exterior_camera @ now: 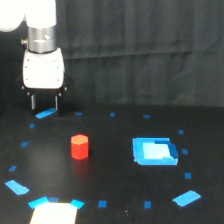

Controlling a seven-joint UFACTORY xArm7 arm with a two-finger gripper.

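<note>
A red block rests on the dark table, left of the middle. To its right lies a blue, shallow tray-like thing with a white area inside it. At the upper left hangs my white arm, and its gripper points down behind the red block. The dark fingers stand apart, with nothing visible between them, clear of both the block and the blue thing.
Blue tape pieces and small blue squares mark the black tabletop. A white object is cut off at the bottom edge. A dark curtain closes off the back. Bare table separates the red block from the blue thing.
</note>
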